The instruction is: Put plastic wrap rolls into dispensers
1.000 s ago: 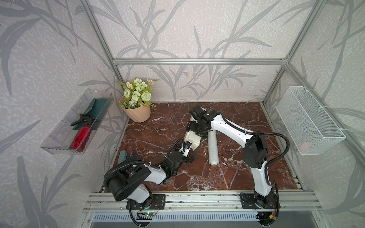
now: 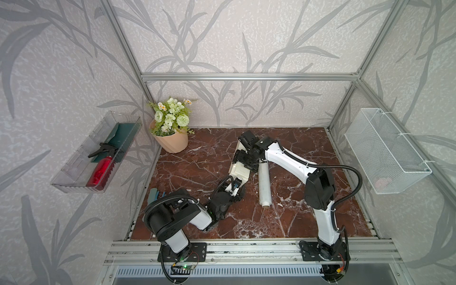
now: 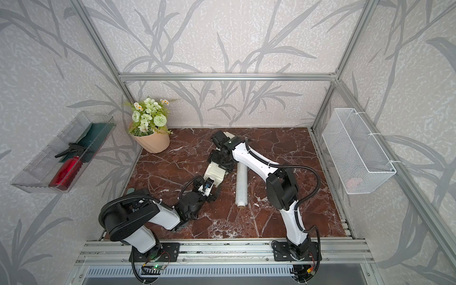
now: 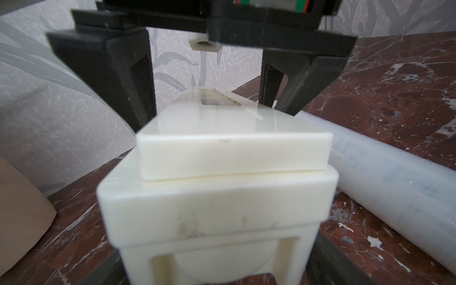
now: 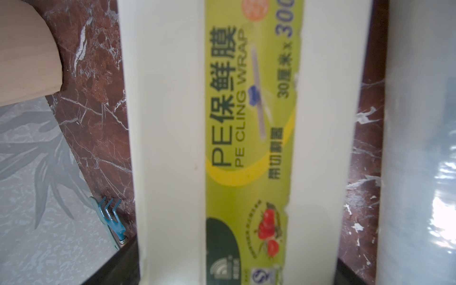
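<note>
The white cling-wrap dispenser [image 2: 239,172] lies lengthwise mid-table, its lid on top with a yellow-green label [image 5: 247,95]. My left gripper [image 2: 233,186] stands open at its near end; blurred fingertips [image 4: 106,271] show low on either side of that end. Astride the dispenser's middle is my right gripper [image 2: 246,160], open, its fingers [image 4: 130,76] along both sides of the lid. A translucent plastic wrap roll [image 2: 264,187] rests on the table just to the dispenser's right, its far part hidden under the right arm. The dispenser's inside is not visible.
A flower pot [image 2: 173,141] stands at the back left. Blue hand tools [image 5: 111,220] lie by the left edge. A clear bin [image 2: 76,182] and a white mesh basket [image 2: 387,152] hang on the side walls. The table's right side is mostly clear.
The left arm has shifted slightly right and forward, bringing its gripper closer around the dispenser's near end. Dispenser and roll have moved a touch to the left. The right arm has barely moved.
</note>
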